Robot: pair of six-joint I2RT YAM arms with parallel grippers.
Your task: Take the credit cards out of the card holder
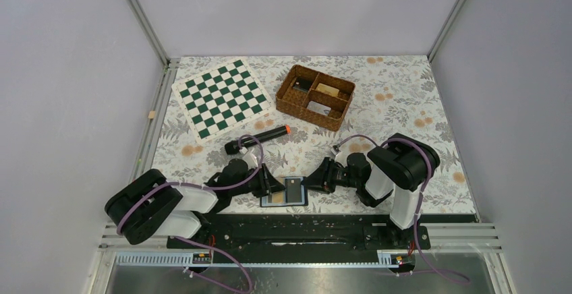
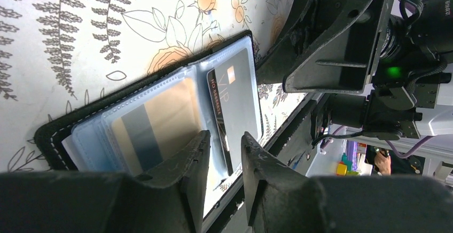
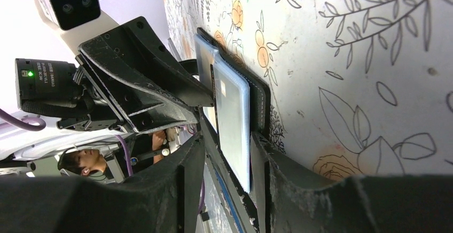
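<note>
The card holder [image 1: 305, 200] lies spread open at the table's front edge, between my two arms. In its clear bluish sleeves sit a grey card [image 2: 236, 96] with a black strip and a beige card [image 2: 173, 113] with a grey band. Over the holder's middle, my left gripper stands open with nothing held. My right gripper is at the holder's right end, its fingers parted, one on each side of the grey card's sleeve [image 3: 236, 118]. Whether either finger presses on the sleeve cannot be told.
A wicker basket [image 1: 307, 113] with compartments holds several small items at the back. A black microphone [image 1: 266, 136] with an orange end lies behind my left arm. The green checkered board [image 1: 224, 98] covers the back left. Free tablecloth [image 1: 398, 105] stretches across the right.
</note>
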